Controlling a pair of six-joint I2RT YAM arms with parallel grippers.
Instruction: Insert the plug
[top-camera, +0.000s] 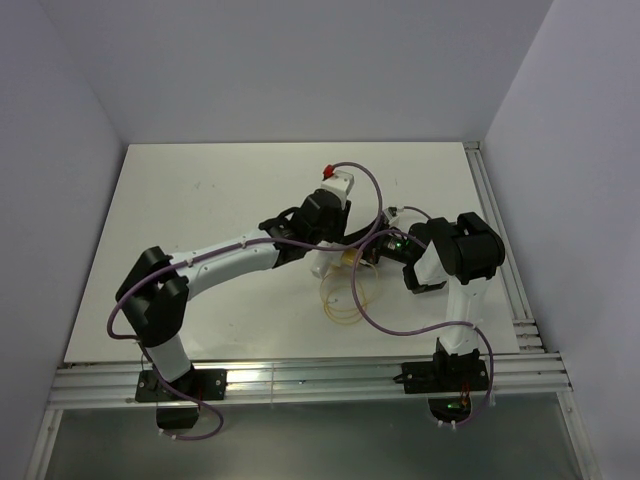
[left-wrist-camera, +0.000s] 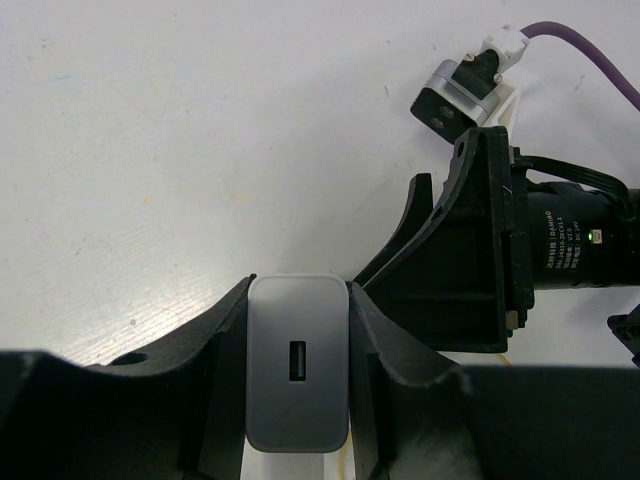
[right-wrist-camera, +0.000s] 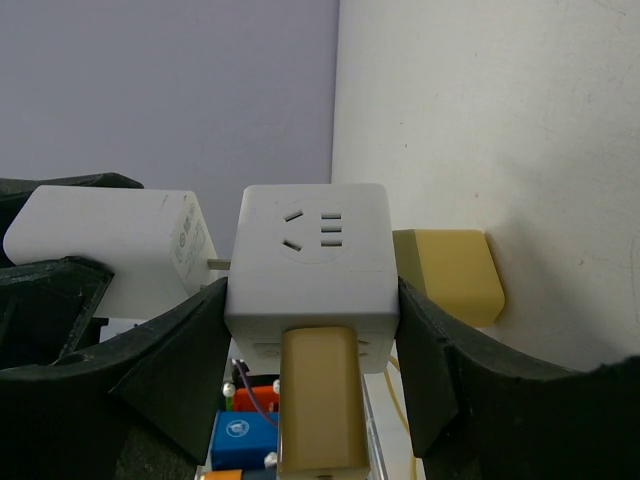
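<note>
In the left wrist view, my left gripper is shut on the white plug, whose near end has a dark slot. The right wrist view shows my right gripper with its fingers against both sides of a white socket block; slotted holes mark its face and a gold part runs below. To its left is the plug's body, with a metal prong reaching toward the socket's left side. A gap shows between the two bodies. The prong's tip is hidden, so I cannot tell whether it has entered.
A yellow block-shaped part juts out right of the socket. From the socket area, a yellow cord lies looped on the white table. Both arms crowd the middle; the table's left and back are clear.
</note>
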